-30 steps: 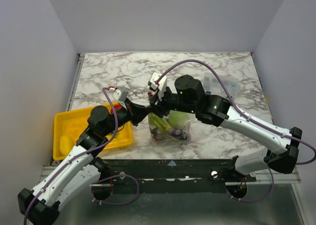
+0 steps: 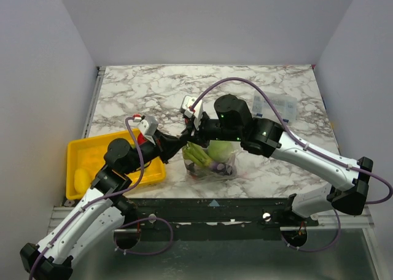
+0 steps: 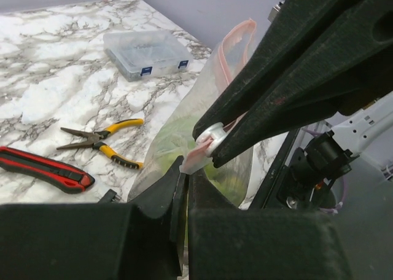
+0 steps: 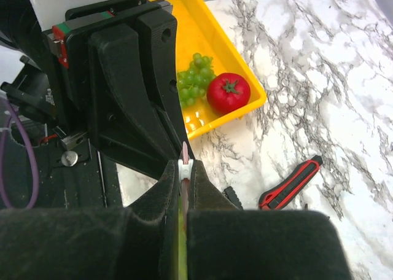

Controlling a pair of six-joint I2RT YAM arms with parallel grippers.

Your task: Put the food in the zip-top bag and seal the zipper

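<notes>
The clear zip bag (image 2: 209, 169) stands on the table with a green round vegetable (image 2: 220, 150), green stalks (image 2: 197, 153) and purple pieces inside. Along its mouth runs a pink zipper strip (image 3: 236, 35). My right gripper is shut on the white zipper slider (image 3: 213, 134), at the strip's near end. Just beside it, my left gripper is shut with the bag's pink corner (image 3: 195, 159) at its fingertips. In the top view both grippers meet above the bag's left side, and their tips are hard to tell apart.
At left stands a yellow bin (image 2: 72, 169) with a tomato (image 4: 228, 93) and green grapes (image 4: 195, 78). A red cutter (image 3: 46, 169), pliers (image 3: 98, 139) and a clear case (image 3: 147, 51) lie on the marble table. The back left of the table is clear.
Both grippers have shifted slightly to the left, and the bag's top has moved a little with them. Both stay close together over the bag's left side.
</notes>
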